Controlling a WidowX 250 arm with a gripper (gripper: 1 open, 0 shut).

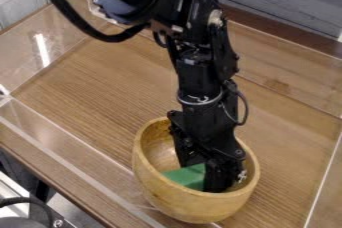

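A wooden bowl (pixel 167 187) stands near the front of the wooden table. The black gripper (pixel 214 172) reaches down from above into the bowl, its lower part inside against the right side. A green object (pixel 190 175) lies in the bowl, partly behind the fingers. The fingertips are dark and crowded together, so what lies between them cannot be made out.
The table (pixel 94 87) is clear to the left, behind and to the right of the bowl. A white wall closes off the back. A black cable runs at the lower left edge.
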